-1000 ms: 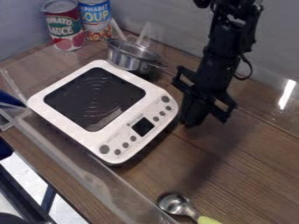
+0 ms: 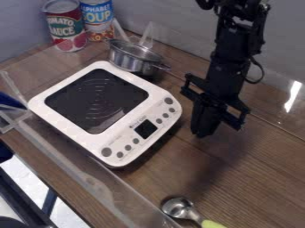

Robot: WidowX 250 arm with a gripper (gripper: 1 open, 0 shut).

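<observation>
My black gripper (image 2: 205,125) is low over the wooden counter, just right of a white hot plate (image 2: 71,118) with a dark square top and control panel. The fingers look shut, and nothing shows between the fingers. A steel pot (image 2: 137,58) stands behind the hot plate, to the upper left of my gripper. A metal measuring spoon (image 2: 177,207) with a yellow handle lies at the front, below the gripper.
Tomato sauce (image 2: 67,25) and soup (image 2: 98,18) cans stand at the back left. The counter (image 2: 256,169) is clear to the right. A transparent wall runs along the back, and a clear edge along the near left.
My gripper and arm have shifted slightly to the right. The hot plate, pot, cans and spoon have stayed in place.
</observation>
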